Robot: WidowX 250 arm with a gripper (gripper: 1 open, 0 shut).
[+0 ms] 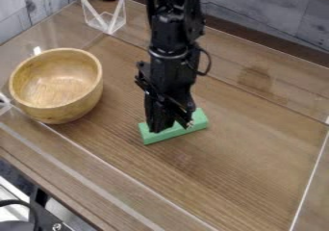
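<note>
My black arm reaches down from the top middle, with the gripper point(164, 117) low over a green rectangular block point(190, 121) on the wooden table point(251, 158). The gripper's lower end hides part of the block's left side and middle. Whether its fingers are open or shut, or touch the block, I cannot tell.
A wooden bowl point(57, 81) sits at the left. A clear plastic object point(106, 15) lies at the back left. The right side and front of the table are mostly clear, with a dark cable at the lower left corner.
</note>
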